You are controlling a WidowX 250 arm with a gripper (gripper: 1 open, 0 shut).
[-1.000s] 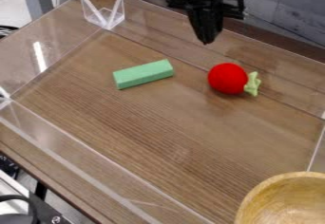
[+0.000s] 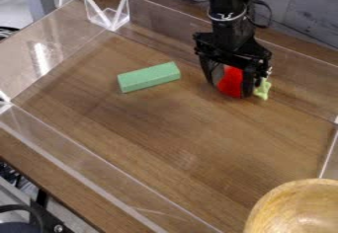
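The black robot gripper point(image 2: 232, 67) hangs over a red toy vegetable at the upper right of the wooden table, its fingers down around the toy vegetable. Whether they grip it is hard to tell, as the gripper partly hides it. A pale yellow-green leafy top sticks out at the right of the red toy vegetable.
A green block point(image 2: 149, 77) lies left of the gripper. A white wire-like holder point(image 2: 111, 12) stands at the upper left, and a tan bowl point(image 2: 291, 209) at the lower right. The middle and lower left of the table point(image 2: 145, 148) are clear.
The arm has come down from the top of the view, and the gripper now covers much of the red toy vegetable, which was fully visible earlier.
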